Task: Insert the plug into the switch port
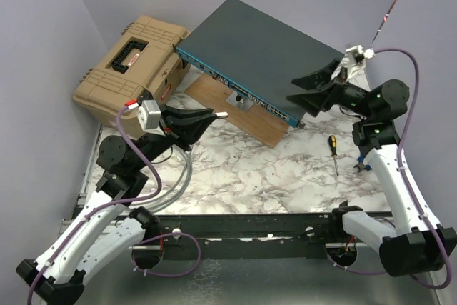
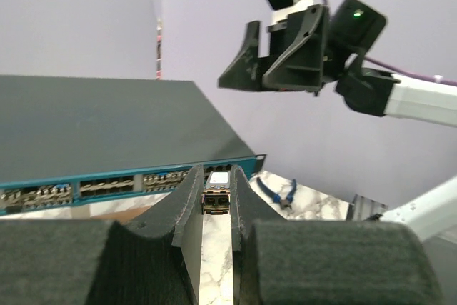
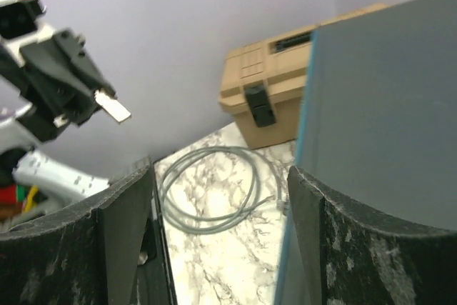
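The switch [image 1: 254, 55], a dark flat box with a teal port strip [image 2: 114, 185] along its front, stands on a bracket over a wooden board [image 1: 257, 128]. My left gripper [image 1: 208, 115] is shut on a small silver metal transceiver module, held in front of the port strip and apart from it. My right gripper [image 1: 305, 93] is open above the switch's right end, fingers spread, nothing seen between them.
A tan case [image 1: 128, 69] sits back left, with coiled grey cable [image 1: 178, 187] before it. A screwdriver [image 1: 333, 148] and blue pliers [image 2: 275, 194] lie right. The front marble is mostly clear.
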